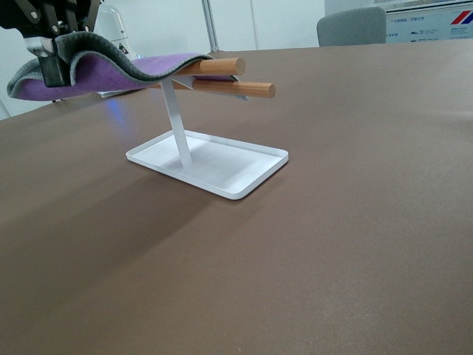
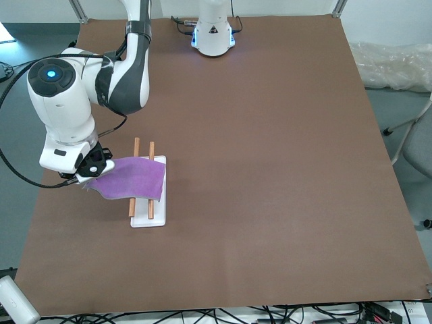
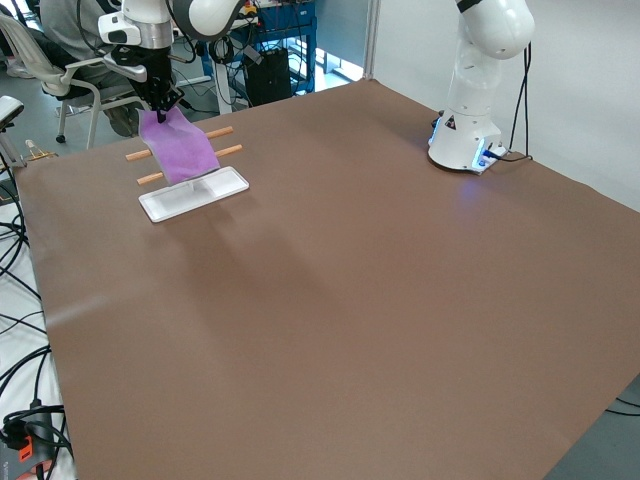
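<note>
A purple cloth with grey underside (image 1: 111, 74) drapes over two wooden dowels (image 1: 233, 89) on a white stand, whose tray (image 1: 236, 170) rests on the brown table. My gripper (image 1: 55, 70) is at the cloth's left end in the top view, black fingers pressed against it, apparently holding it; whether they are shut is hard to tell. In the left view the cloth (image 2: 128, 179) extends left from the dowels to beneath my wrist.
My arm's white base (image 3: 465, 130) stands at the table's far edge. The brown table (image 2: 270, 169) is otherwise clear. Cables and a chair lie outside its edges.
</note>
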